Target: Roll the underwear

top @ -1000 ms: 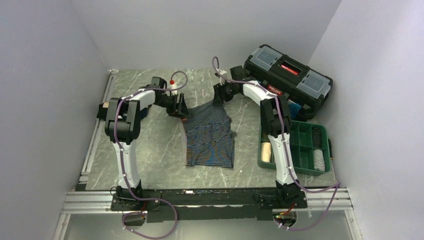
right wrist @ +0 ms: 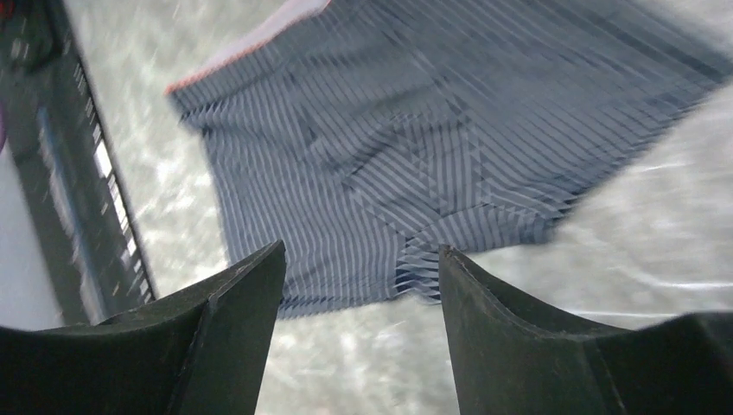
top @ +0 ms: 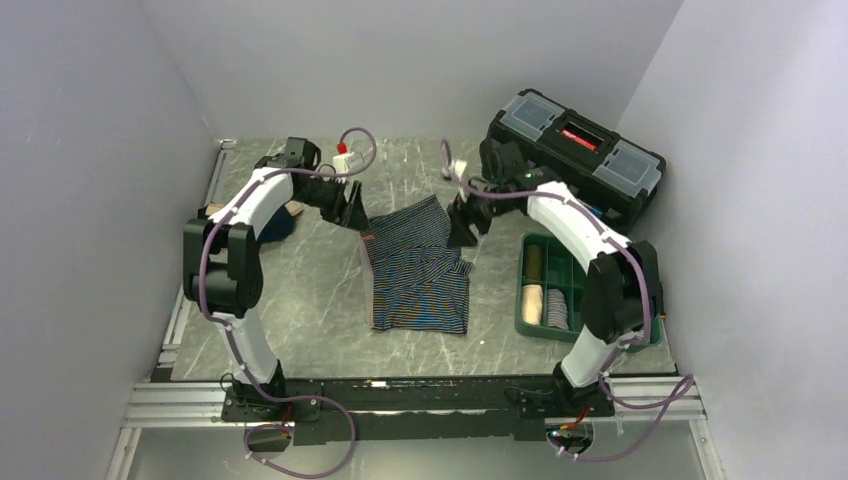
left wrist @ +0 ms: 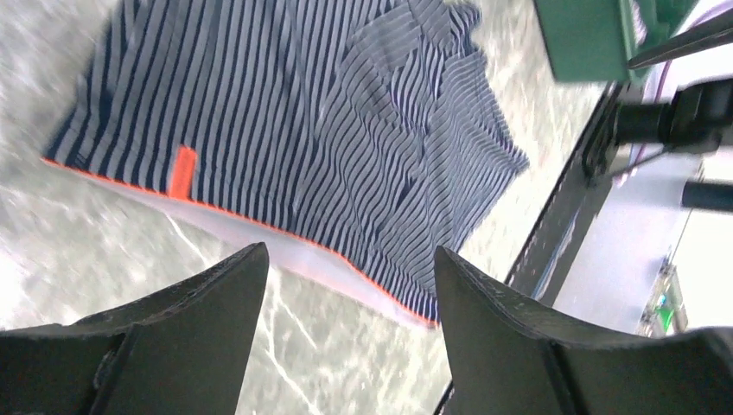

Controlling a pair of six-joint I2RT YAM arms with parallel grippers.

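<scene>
Dark striped underwear (top: 420, 290) lies spread flat on the marble-patterned table, its far edge slanting up to the right. In the left wrist view the underwear (left wrist: 285, 130) shows an orange-edged waistband side with a small orange tag, and soft folds across its middle. My left gripper (top: 352, 218) stands open near its far left corner, the cloth beyond the fingers (left wrist: 220, 320). Over by the right side is my right gripper (top: 462, 238), open too. Nothing sits between its fingers, and the underwear (right wrist: 346, 190) is partly blurred in the right wrist view.
A green divided box (top: 530, 327) holding several rolled items stands on the right, partly under the right arm. Behind it is a black toolbox (top: 575, 150). A dark blue item (top: 277, 226) lies at the left. Bare table (top: 310, 310) shows left of the cloth.
My right gripper has come down and right from the far corner of the cloth, its arm swinging outward. The left gripper has shifted slightly. The underwear looks nearly unchanged.
</scene>
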